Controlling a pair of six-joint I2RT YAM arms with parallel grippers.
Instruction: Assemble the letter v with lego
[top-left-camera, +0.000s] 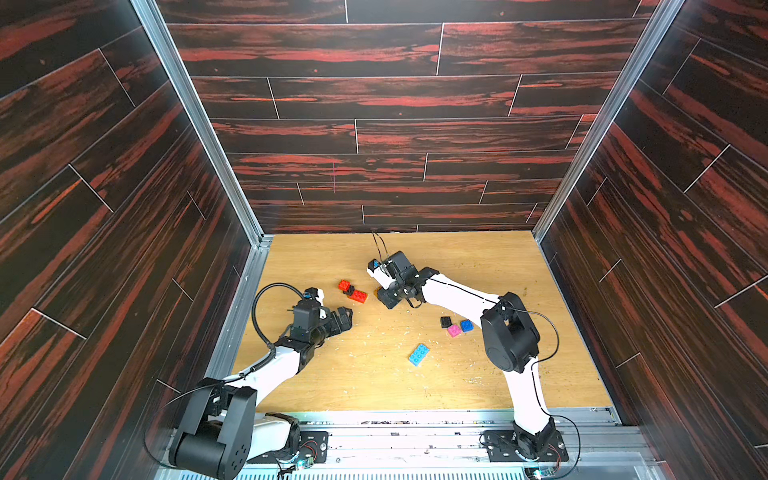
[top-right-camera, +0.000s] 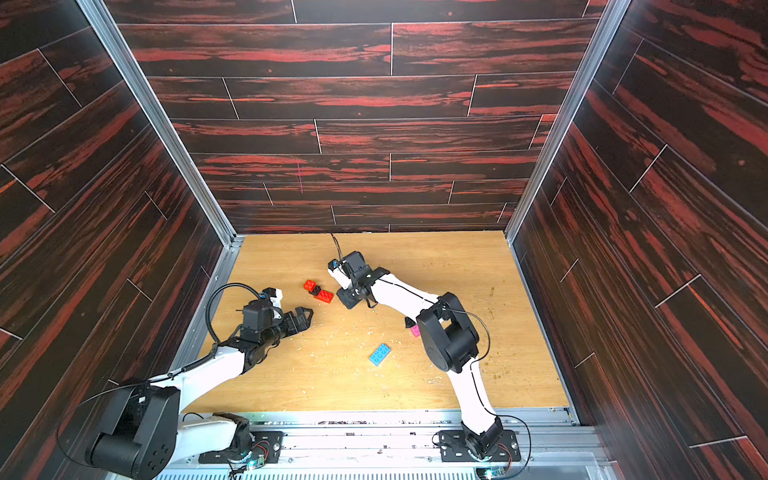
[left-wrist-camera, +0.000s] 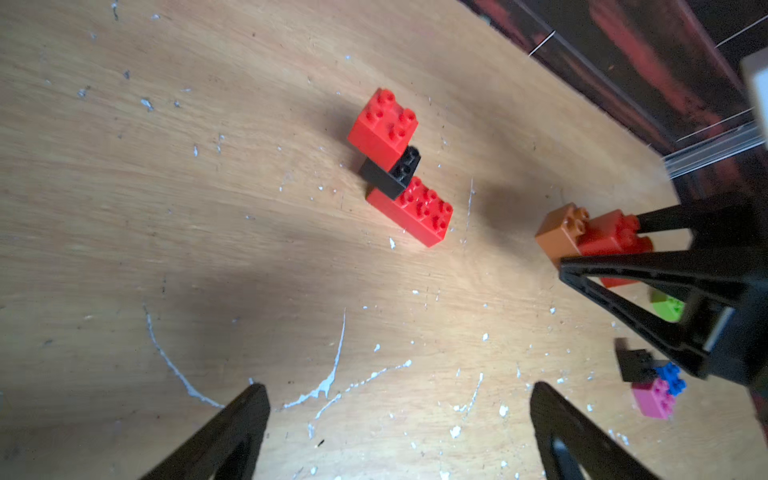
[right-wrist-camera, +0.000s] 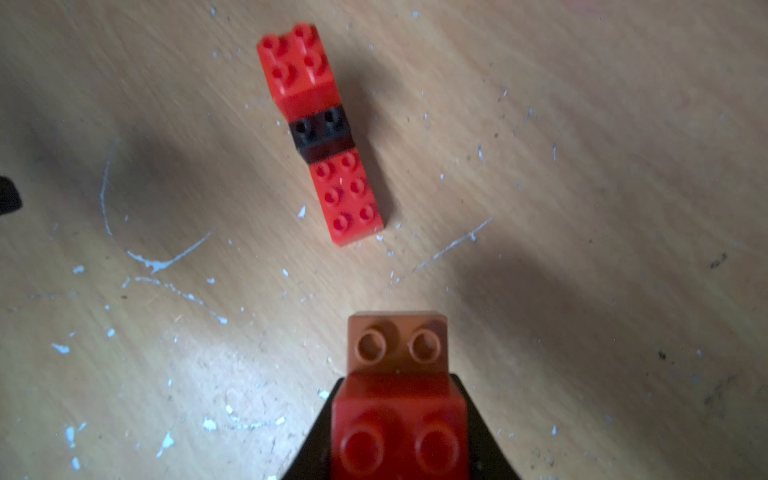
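Observation:
On the table, a stepped assembly lies to the left of centre: a long red brick (right-wrist-camera: 345, 196) at the bottom, a black brick (right-wrist-camera: 321, 134) on it, and a shorter red brick (right-wrist-camera: 296, 72) highest at the far end. To its right, my right gripper is shut on red bricks (left-wrist-camera: 612, 240) joined to an orange brick (right-wrist-camera: 397, 340); this piece hangs above the table. My left gripper is open, empty, to the front left of the assembly. Its fingers (left-wrist-camera: 232, 436) stand wide apart.
A light blue brick (top-left-camera: 418, 354) lies alone at the front middle. Black, pink (top-left-camera: 453, 330) and dark blue (top-left-camera: 467, 325) bricks sit close together beside the right arm. A green brick (left-wrist-camera: 666, 305) shows behind the right gripper. Bare table surrounds the assembly.

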